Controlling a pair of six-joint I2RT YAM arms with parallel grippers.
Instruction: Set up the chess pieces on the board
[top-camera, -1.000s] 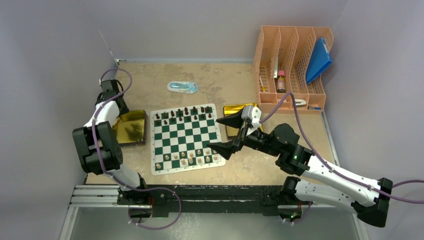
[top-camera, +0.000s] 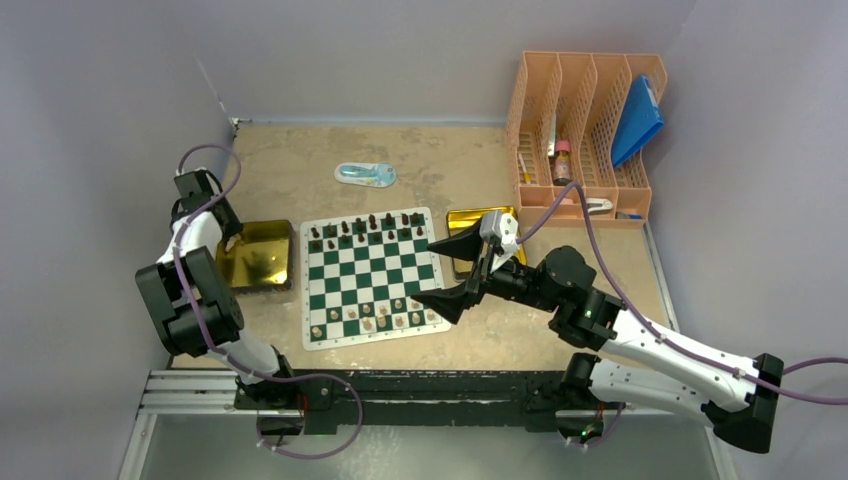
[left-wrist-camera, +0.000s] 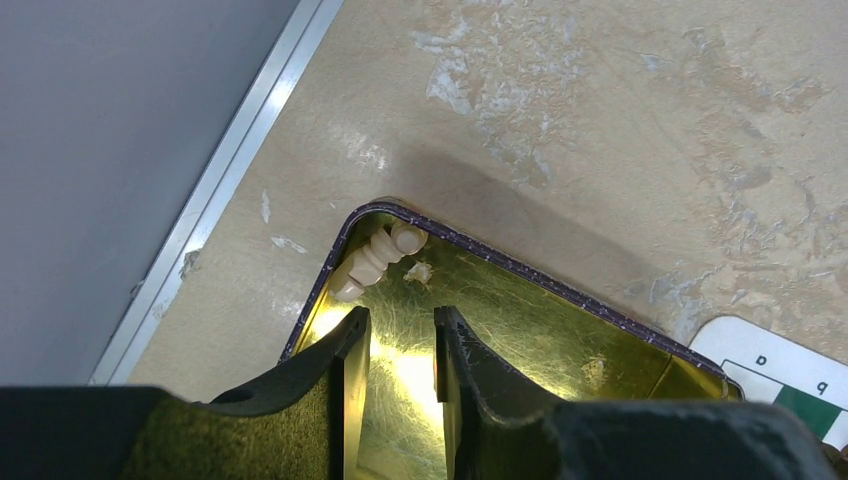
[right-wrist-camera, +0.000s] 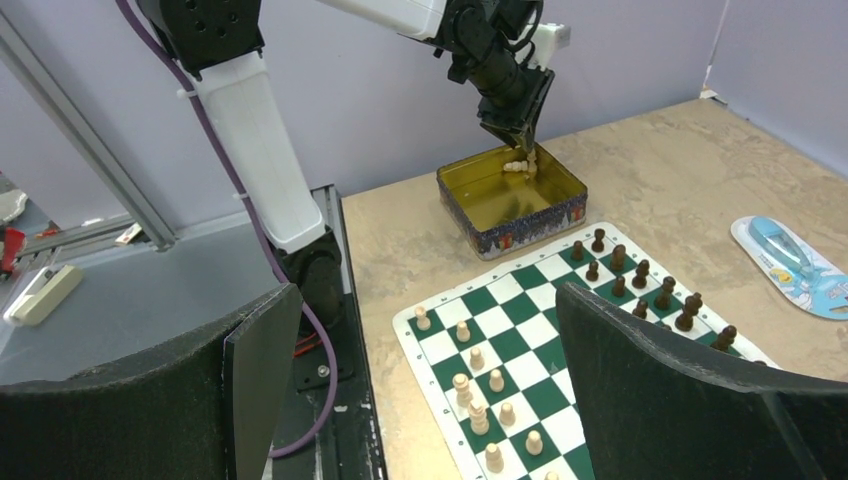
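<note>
My left gripper is part open over the gold tray (left-wrist-camera: 520, 266) at the table's left, with nothing visible between its fingertips. White pieces (left-wrist-camera: 365, 262) lie in a row in that tray's corner, just beyond the fingertips. The chessboard (top-camera: 348, 280) carries dark pieces (top-camera: 373, 223) along the back rows and white pieces (top-camera: 367, 323) along the front rows, with some squares there empty. My right gripper (top-camera: 436, 268) stands open by the board's right side, nothing between its fingers.
A second gold tray (top-camera: 465, 216) is partly behind the right arm. A blue blister pack (top-camera: 365, 174) lies behind the board. An organiser (top-camera: 590, 130) stands at the back right; walls bound the table. The back middle is mostly clear.
My left arm has shifted leftward in the top view, uncovering more of the left tray. The right arm and the board look unchanged.
</note>
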